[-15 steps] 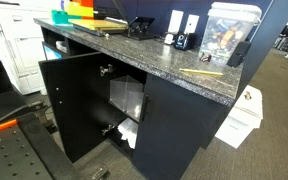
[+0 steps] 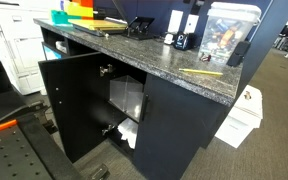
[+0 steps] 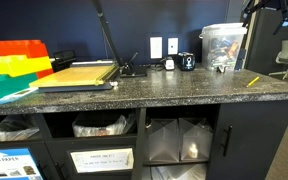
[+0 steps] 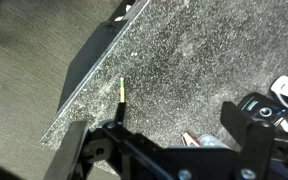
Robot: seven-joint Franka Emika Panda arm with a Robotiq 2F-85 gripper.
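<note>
A thin yellow stick, like a pencil (image 2: 201,71), lies on the speckled dark countertop (image 2: 149,52) near its front right end. In exterior view 2 the same yellow stick (image 3: 253,81) rests toward the counter's right end. Seen from above in the wrist view, the stick (image 4: 122,90) lies beyond the fingers, nearer the left one. My gripper is open above the counter, its black fingers wide apart with nothing between them. Part of the dark gripper (image 3: 275,9) shows at the top right of exterior view 2.
A clear tub (image 2: 224,38) of mixed items stands at the counter's back right. Beside it is a small black device (image 3: 188,62). A yellow board (image 3: 78,75) and coloured bins (image 3: 20,62) occupy the left. A cabinet door (image 2: 77,100) hangs open below. Counter around the stick is clear.
A dark part of the arm has come into view at the top edge of exterior view 1, above the counter. The stick and the other objects have not moved.
</note>
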